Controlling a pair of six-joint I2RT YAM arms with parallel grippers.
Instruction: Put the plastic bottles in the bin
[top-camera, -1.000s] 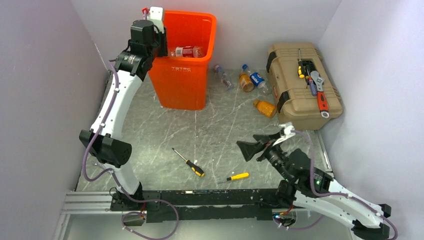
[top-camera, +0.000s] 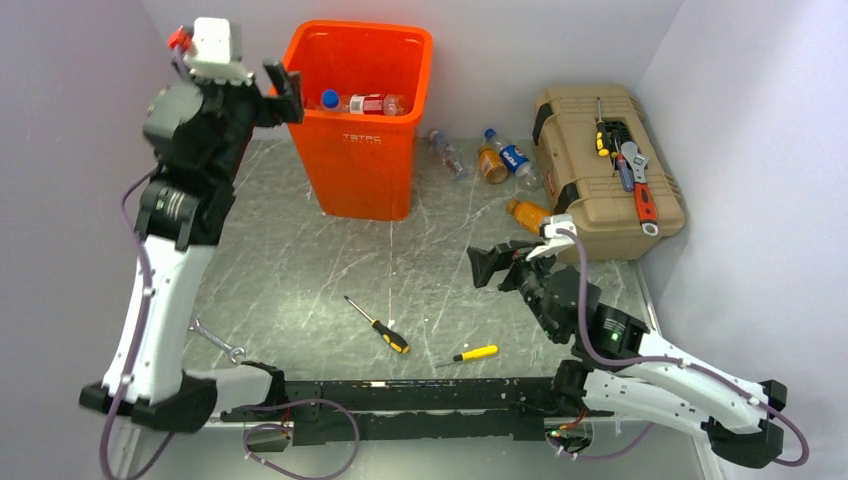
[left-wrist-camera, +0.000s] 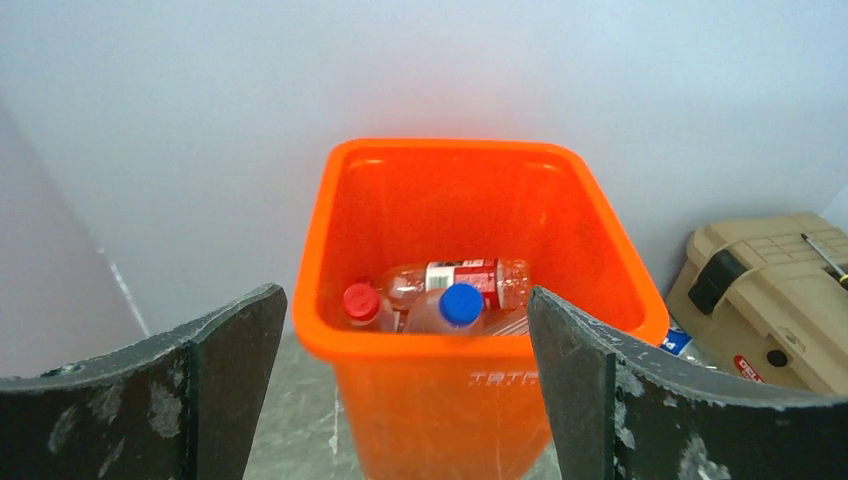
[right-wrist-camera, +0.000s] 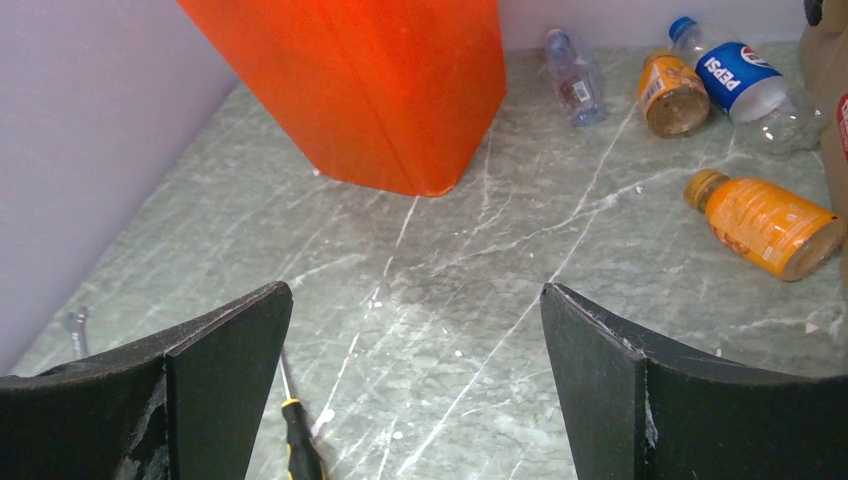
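Note:
The orange bin (top-camera: 355, 170) holds several bottles, among them a blue-capped one (left-wrist-camera: 458, 306) and a red-labelled one (left-wrist-camera: 505, 283). On the floor right of it lie a clear bottle (top-camera: 447, 152), an amber bottle (top-camera: 492, 165), a Pepsi bottle (right-wrist-camera: 735, 78) and an orange bottle (right-wrist-camera: 770, 225) by the case. My left gripper (top-camera: 280, 98) is open and empty at the bin's upper left, facing it. My right gripper (top-camera: 495, 255) is open and empty over the floor, left of the orange bottle.
A tan case (top-camera: 590, 230) with tools on top stands at the right. Screwdrivers (top-camera: 390, 337) and a wrench (top-camera: 215, 338) lie near the front. Walls bound the back and sides; the middle floor is clear.
My left arm has swung up, left and toward the front from over the bin, exposing a blue-capped bottle inside. My right gripper has shifted up and left, toward the middle.

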